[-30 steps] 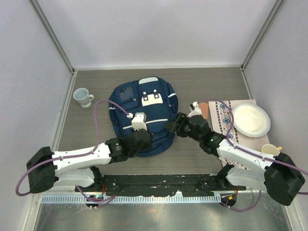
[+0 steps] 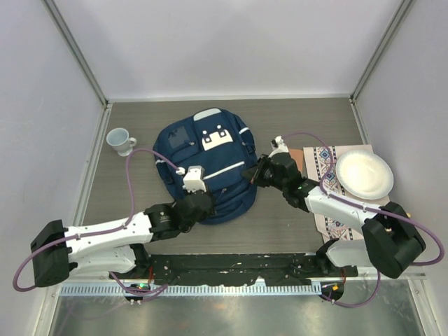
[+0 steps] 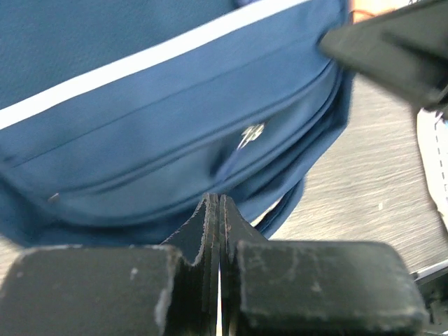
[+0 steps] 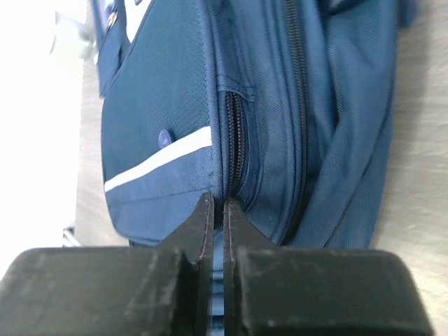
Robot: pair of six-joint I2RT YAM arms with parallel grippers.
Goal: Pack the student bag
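Observation:
The navy bag [image 2: 217, 147] with white stripes lies flat in the middle of the table. At its right edge my right gripper [image 2: 253, 175] is shut; the right wrist view shows a fold of the bag's fabric beside a black zipper [image 4: 236, 140] pinched at the fingertips. Over the bag's lower part, my left gripper is shut, its tips together with no fabric visible between them. A metal zipper pull [image 3: 250, 133] shows just beyond those tips. In the top view the left arm hides the bag's lower left area.
A white cup [image 2: 120, 142] stands at the back left. On the right, a white plate [image 2: 364, 175] rests on a patterned cloth [image 2: 320, 157], with a brown flat item [image 2: 297, 158] beside it. Bare table shows behind the bag.
The left gripper has shifted slightly left, and the bag has moved a little left and up. My right gripper has closed at the bag's edge, its arm moving toward the back.

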